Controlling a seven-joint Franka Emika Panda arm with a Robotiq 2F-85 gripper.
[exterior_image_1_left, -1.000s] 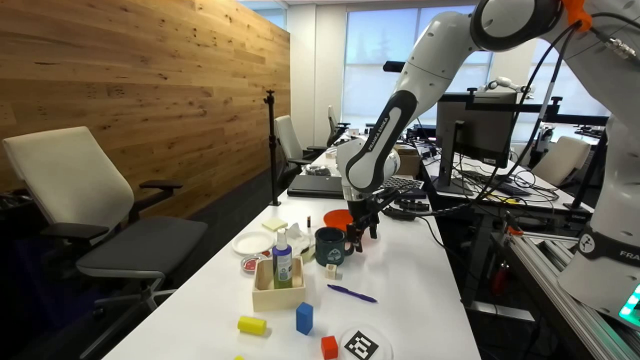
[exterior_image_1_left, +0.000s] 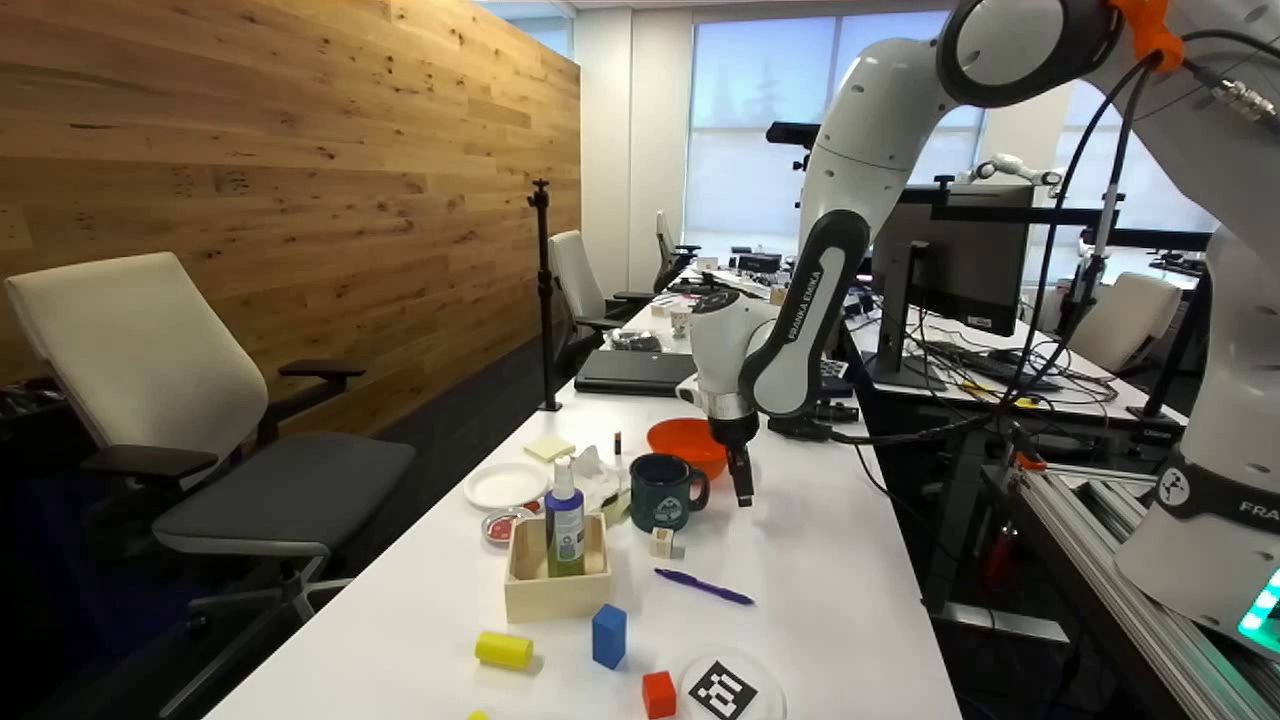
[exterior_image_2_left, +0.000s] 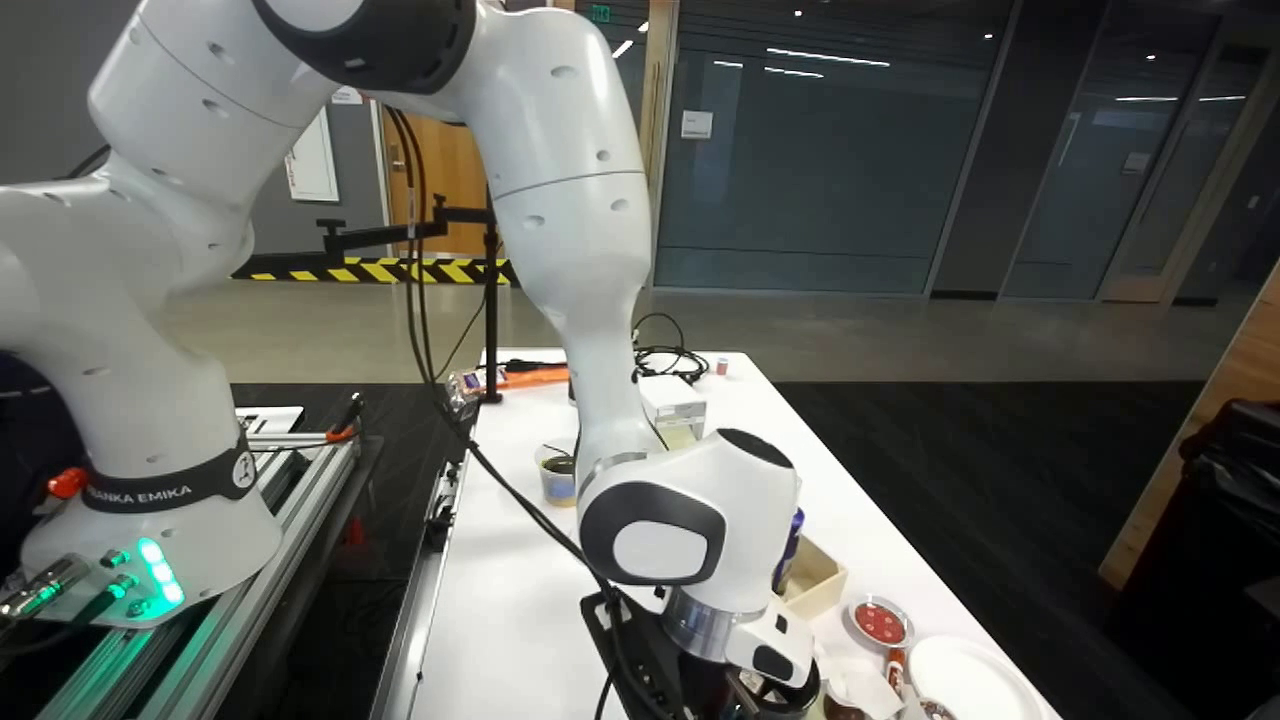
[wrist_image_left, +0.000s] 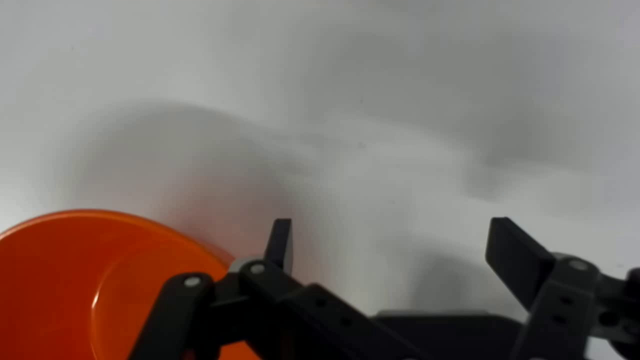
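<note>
My gripper is open, its two black fingers wide apart with only bare white tabletop below the gap. In exterior view 1 the gripper (exterior_image_1_left: 743, 490) points down beside the orange bowl (exterior_image_1_left: 687, 444), on its right. The wrist view shows the bowl (wrist_image_left: 90, 282) at lower left, where one finger (wrist_image_left: 279, 243) overlaps its rim; whether they touch I cannot tell. A dark green mug (exterior_image_1_left: 662, 492) stands upright in front of the bowl, left of the gripper. Much of the gripper is hidden in exterior view 2 behind the arm's wrist.
A wooden box (exterior_image_1_left: 557, 598) holds a spray bottle (exterior_image_1_left: 565, 528). Nearby lie a small pale cube (exterior_image_1_left: 661, 542), a purple pen (exterior_image_1_left: 704, 587), a blue block (exterior_image_1_left: 608, 636), a yellow cylinder (exterior_image_1_left: 504, 650) and a red cube (exterior_image_1_left: 659, 695). A white plate (exterior_image_1_left: 505, 485) sits at left. Table right of the pen is clear.
The gripper has shifted a little to the right, away from the mug, and turned so its fingers now line up in exterior view 1. More of the bowl shows. The tabletop objects look unmoved.
</note>
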